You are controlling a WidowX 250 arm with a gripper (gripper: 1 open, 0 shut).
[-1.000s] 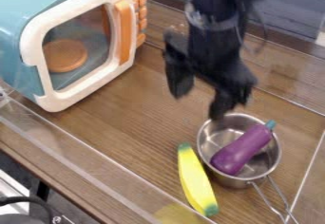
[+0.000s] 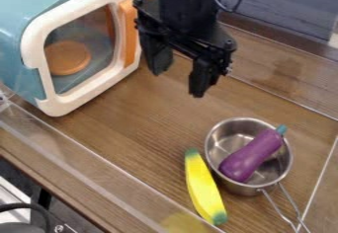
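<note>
My black gripper point(image 2: 181, 65) hangs open over the upper middle of the table, just right of the toy microwave point(image 2: 53, 85), with nothing seen between its fingers. The blue-and-white microwave holds an orange disc point(image 2: 69, 57). A purple eggplant point(image 2: 252, 155) lies in a metal pot point(image 2: 224, 134) with a long wire handle at the lower right. A yellow banana point(image 2: 204, 187) lies just left of the pot.
The wooden table point(image 2: 132, 138) is clear in the middle. A wall rises at the back right. Clear strips run along the table's front left, with a dark cable at the bottom-left corner.
My gripper has moved up and to the left, away from above the pot toward the microwave. The pot, eggplant and banana have not moved.
</note>
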